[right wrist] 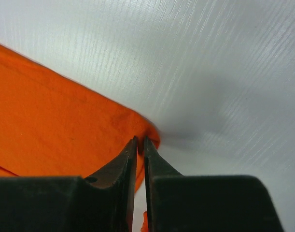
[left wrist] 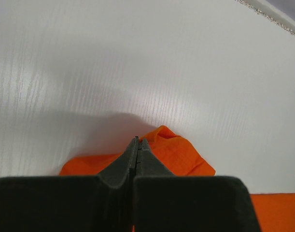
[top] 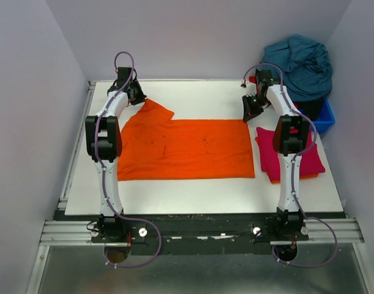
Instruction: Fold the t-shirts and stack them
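An orange t-shirt (top: 187, 150) lies spread flat on the white table (top: 187, 196), a flap at its back left reaching up. My left gripper is shut at that flap's raised tip; whether cloth is between its fingers is hard to tell. My right gripper is down on the shirt's back right corner (right wrist: 137, 125), its fingertips close together on a small fold of the cloth.
Folded pink and orange shirts (top: 287, 159) are stacked at the right. A blue bin (top: 324, 119) heaped with teal cloth (top: 297, 58) stands at the back right. The table's front strip is clear.
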